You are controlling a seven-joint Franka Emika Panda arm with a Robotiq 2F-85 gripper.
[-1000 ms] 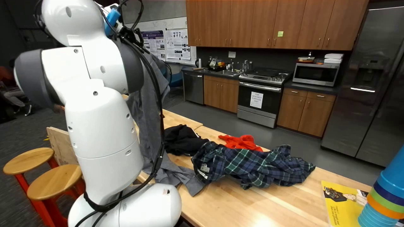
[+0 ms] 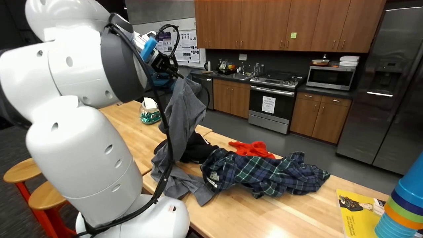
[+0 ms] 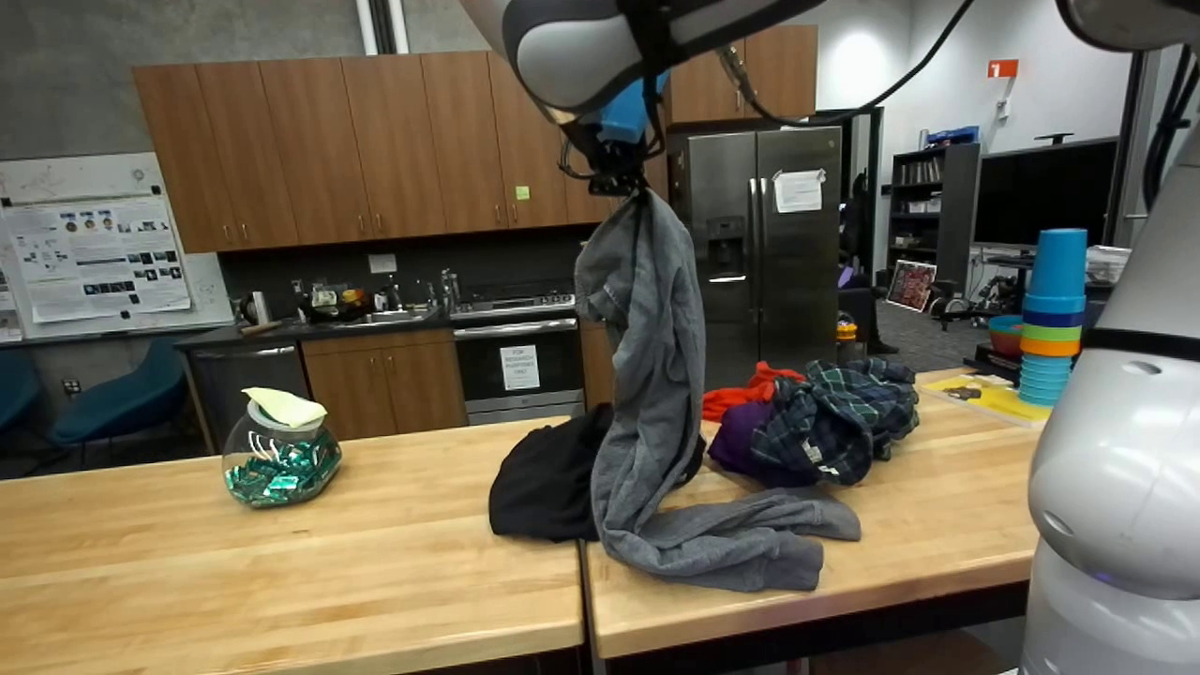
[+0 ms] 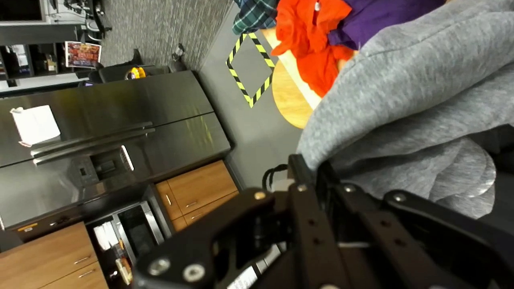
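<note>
A long grey garment (image 3: 658, 371) hangs from my gripper (image 3: 622, 186), which is shut on its upper end high above the table. Its lower part rests in folds on the wooden tabletop. In the wrist view the gripper's fingertips (image 4: 299, 168) pinch a corner of the grey cloth (image 4: 409, 86), and the rest trails off to the right. Behind the hanging cloth lies a black garment (image 3: 547, 478). To its right are a green-blue plaid shirt (image 2: 269, 172), a red garment (image 2: 253, 149) and a purple garment (image 3: 742, 439), bunched close together.
A glass bowl (image 3: 281, 461) of green-wrapped items stands on the left table. Stacked cups (image 3: 1052, 321) and a yellow magazine (image 2: 359, 214) sit at the far end. Bare tabletop (image 3: 337, 574) spreads across the left table's front.
In exterior view 1 the gripper has moved right and lower, carrying the garment's top with it. The cloth now hangs over the black garment; the other clothes have stayed put.
</note>
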